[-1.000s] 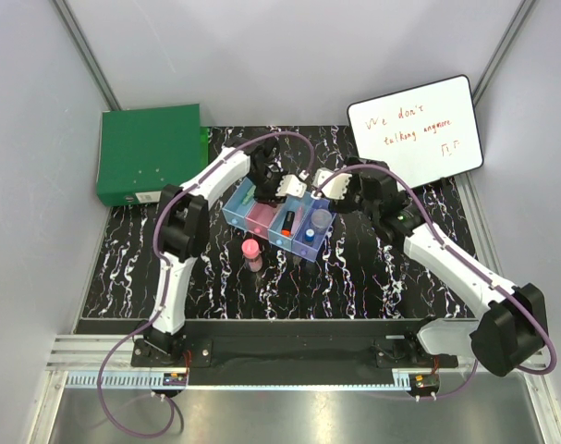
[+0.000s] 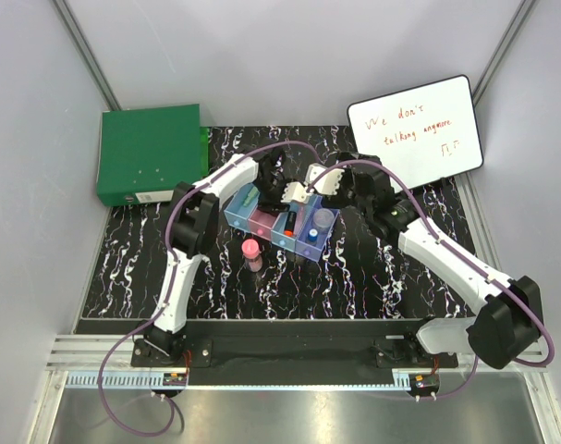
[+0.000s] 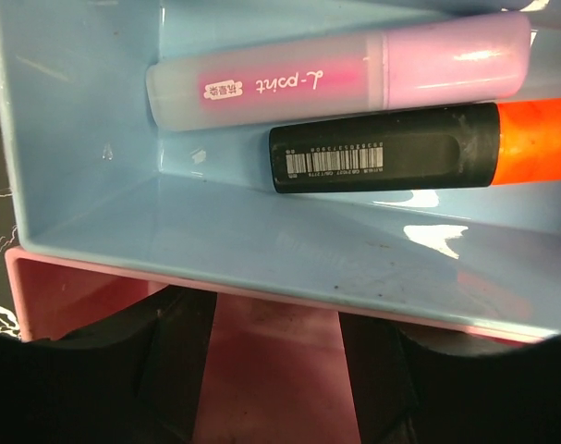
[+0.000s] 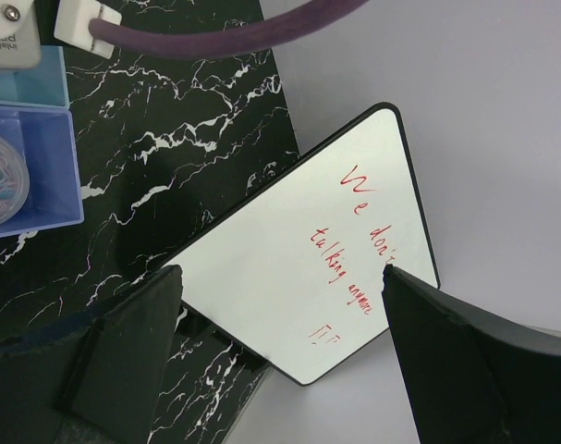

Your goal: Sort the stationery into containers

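Observation:
My left gripper points into the pink container, its fingers apart and nothing showing between them. Their tips are close to the wall shared with the light blue container; whether they touch it, I cannot tell. That blue container holds a pink highlighter and a black marker with an orange cap. In the top view, a green item lies in the leftmost blue container. The darker blue container holds a clear round tub and a blue-capped bottle. My right gripper is open and empty, right of the containers.
A pink-capped bottle stands on the dark marbled table in front of the containers. At back left is a green box; at back right leans a whiteboard. The table's front right is clear beneath my right arm.
The joined containers have shifted slightly to the right. My left gripper has moved a little toward the front and right, and the right arm slightly left.

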